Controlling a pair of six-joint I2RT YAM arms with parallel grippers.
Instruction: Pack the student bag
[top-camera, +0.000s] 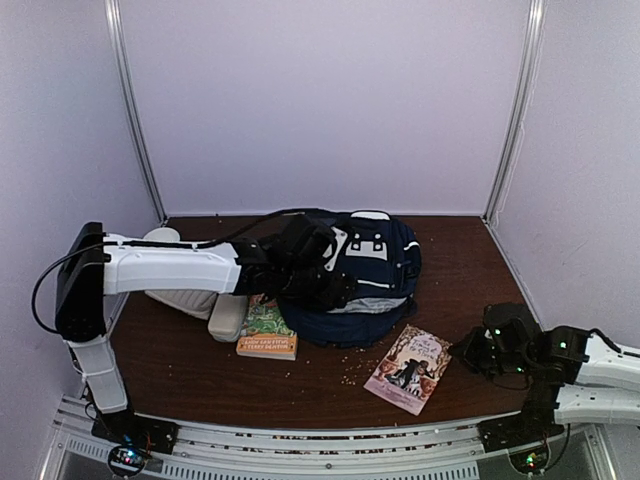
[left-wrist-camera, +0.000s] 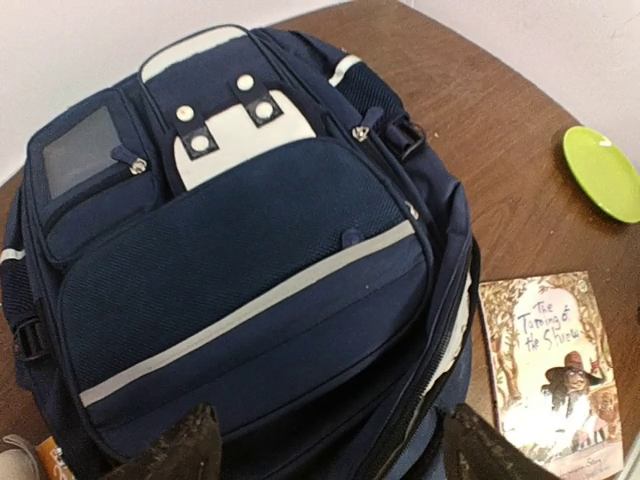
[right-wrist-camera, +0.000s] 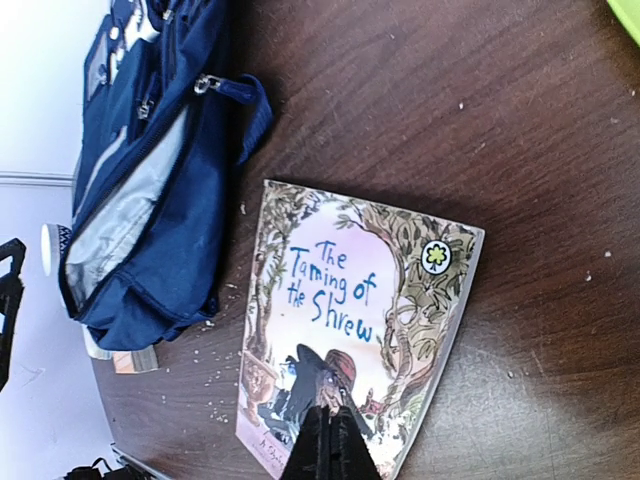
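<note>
The navy backpack (top-camera: 350, 325) lies on the table with its front up. Its front zip opening sags nearly closed in the left wrist view, while pale lining (right-wrist-camera: 130, 215) shows in the right wrist view. Above the bag's lower front, my left gripper stands open, with no fabric pinched between its fingers. A book, The Taming of the Shrew (right-wrist-camera: 350, 290), lies flat to the bag's right, cover up. My right gripper is shut above the lower part of that cover, its fingertips together and nothing visible between them.
A green plate (left-wrist-camera: 605, 172) is at the right, hidden behind the right arm in the top view. Left of the bag lie an orange-green book (top-camera: 267, 330), a pale case (top-camera: 228, 316) and a white item (top-camera: 185, 300). Small crumbs dot the table. The table's far right is clear.
</note>
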